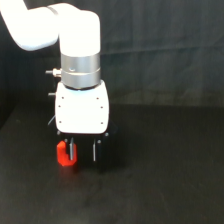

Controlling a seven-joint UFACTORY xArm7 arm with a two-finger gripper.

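A small red object (63,156) stands on the dark surface at the left, below the white arm. My gripper (84,151) points down right beside it, its two thin fingers apart. The left finger overlaps the right part of the red object in this view; whether they touch I cannot tell. The right finger stands over bare surface, and nothing shows in the gap except dark background.
The dark tabletop (160,165) is bare to the right and in front. A dark curtain-like backdrop (160,50) closes off the back.
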